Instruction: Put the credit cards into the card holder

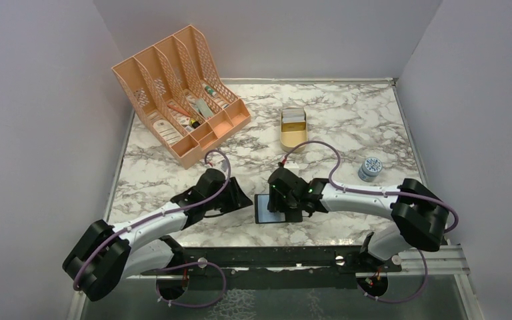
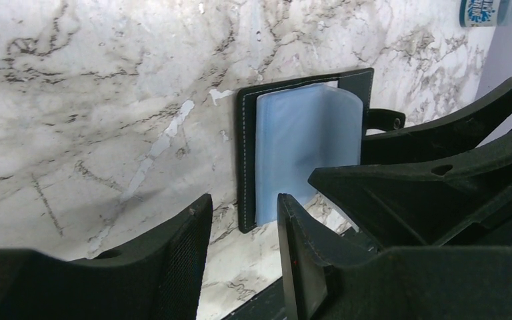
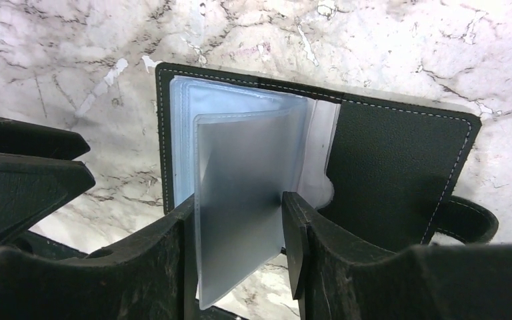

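Observation:
The open black card holder (image 3: 393, 167) lies on the marble table, its translucent sleeves (image 3: 243, 173) stacked at the left half. My right gripper is over it with part-open fingers around a lifted sleeve; whether it grips the sleeve is hard to tell. Just left of the holder, my left gripper is part open with nothing between its fingers. A yellow box (image 1: 293, 137) of white cards stands at the back middle.
An orange organizer (image 1: 200, 143) with small items stands at the back left. A round blue-labelled container (image 1: 371, 168) stands at the right. The back right table is clear.

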